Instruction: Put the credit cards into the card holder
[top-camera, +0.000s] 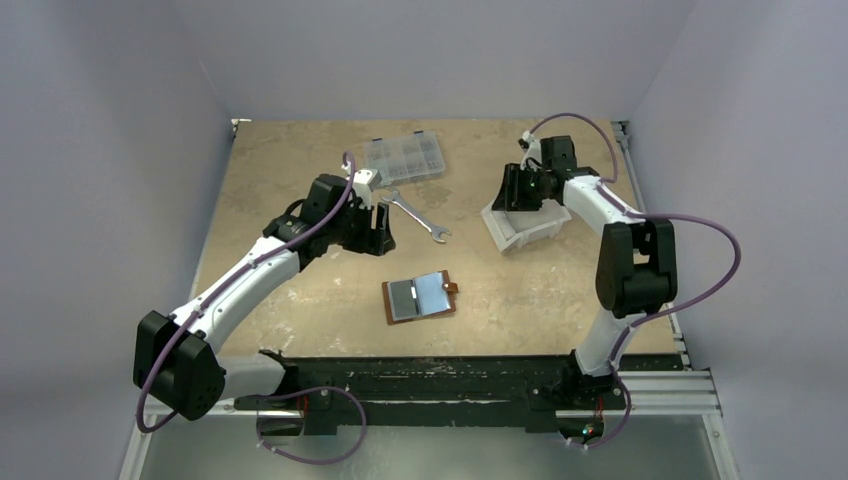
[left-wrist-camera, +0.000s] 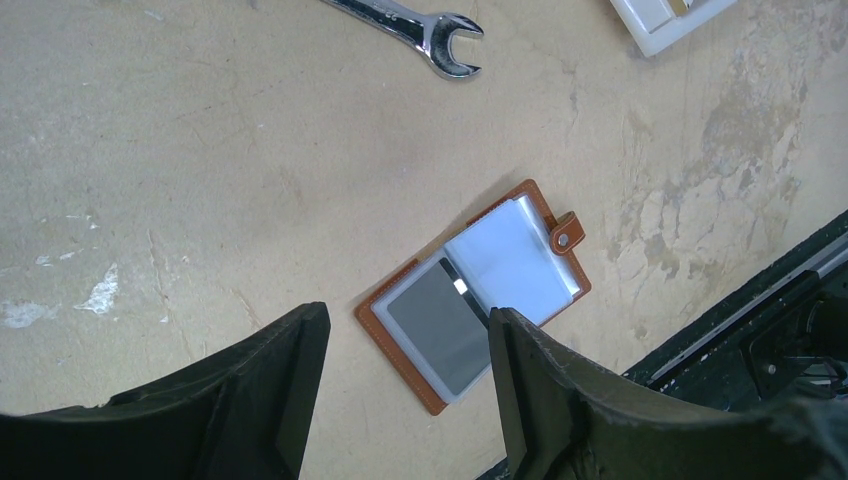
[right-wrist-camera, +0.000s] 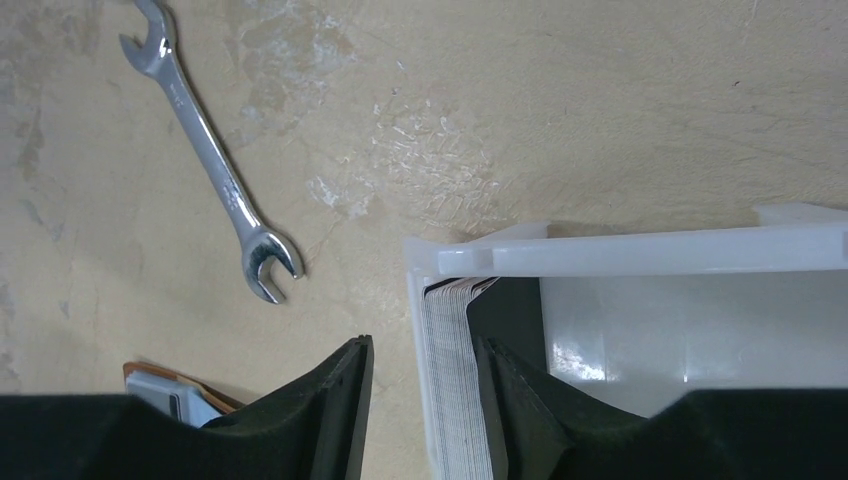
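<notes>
The brown card holder (top-camera: 419, 298) lies spread open on the table, front centre, with clear sleeves and a strap with a snap (left-wrist-camera: 567, 236). Above and beyond it hovers my left gripper, fingers apart, nothing between them. A row of thin cards (right-wrist-camera: 455, 375) stands on edge along one end of a white tray (right-wrist-camera: 650, 255), and a dark card face (right-wrist-camera: 518, 318) shows inside. My right gripper is over that end of the tray, its fingers parted. One finger appears above the cards; whether it touches them I cannot tell.
A silver wrench (top-camera: 419, 217) lies between the arms. Behind it rests a clear compartment box (top-camera: 405, 157). Bare table (top-camera: 490, 300) surrounds the card holder, and the dark front edge (top-camera: 430, 375) runs just below.
</notes>
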